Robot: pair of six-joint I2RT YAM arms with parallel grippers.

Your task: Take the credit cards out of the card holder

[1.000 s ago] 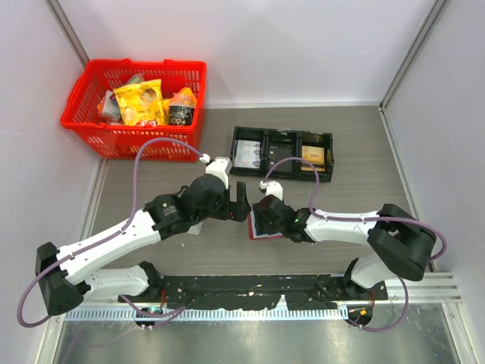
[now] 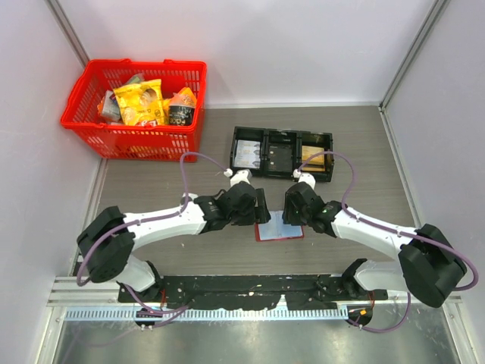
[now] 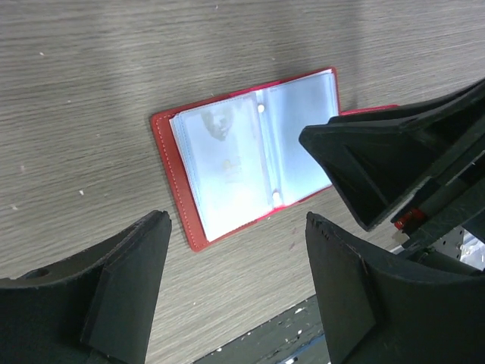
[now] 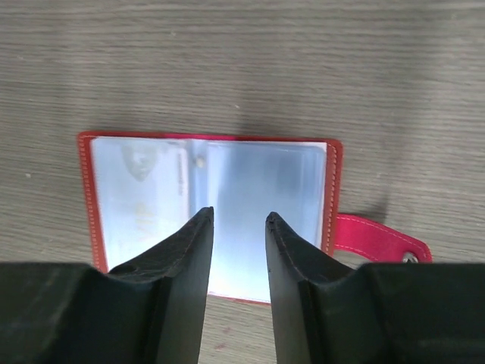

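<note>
A red card holder lies open on the table (image 3: pixel 223 159), its two clear sleeves showing pale cards (image 4: pixel 136 197), with a red strap (image 4: pixel 379 241) out to one side. My left gripper is open above it; in its wrist view the holder shows beyond the fingers, and nothing is between them. My right gripper hangs over the holder's blue-white sleeve, part open, with nothing visible held. In the top view both grippers are close together at the holder, partly covering it.
A black compartment tray (image 2: pixel 280 174) lies behind the holder. A red basket (image 2: pixel 91 133) of snack bags stands back left. Table to either side of the tray is mostly clear.
Both arms have moved to the right in the top view, my right gripper more toward the holder's right part. More of the holder shows between the grippers now.
</note>
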